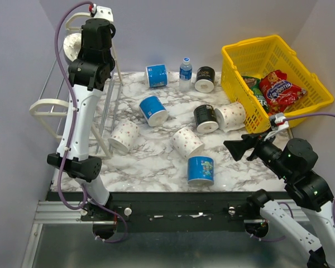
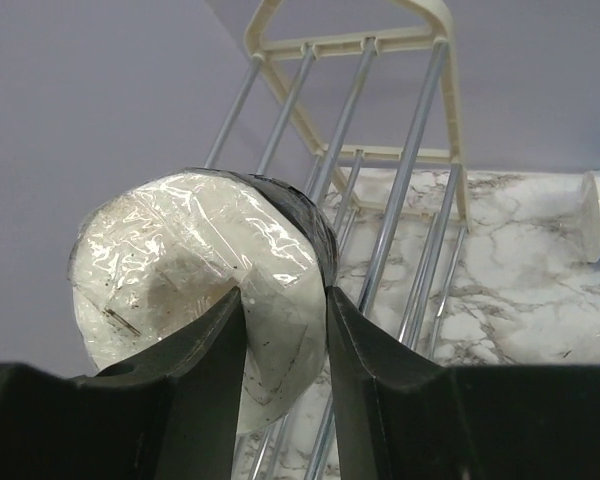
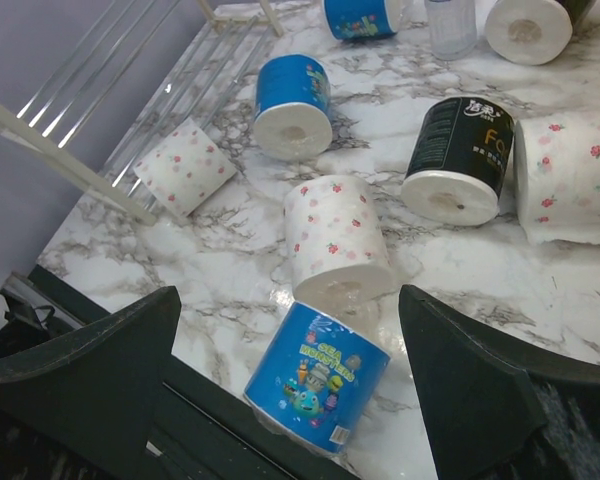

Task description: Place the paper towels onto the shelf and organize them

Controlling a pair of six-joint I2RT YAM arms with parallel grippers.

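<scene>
My left gripper is shut on a white-ended paper towel roll [image 2: 180, 260] with a dark wrapper, held over the bars of the white wire shelf [image 2: 410, 40] at the top left of the top view. My right gripper stands open above the counter front. Loose rolls lie on the marble: blue [image 1: 200, 170]; black [image 1: 205, 118]; flowered white [image 1: 187, 142].
A yellow basket [image 1: 234, 56] with snack bags stands at the back right. A water bottle [image 1: 185, 75] is at the back middle. Bare marble lies at the front left and front right of the counter.
</scene>
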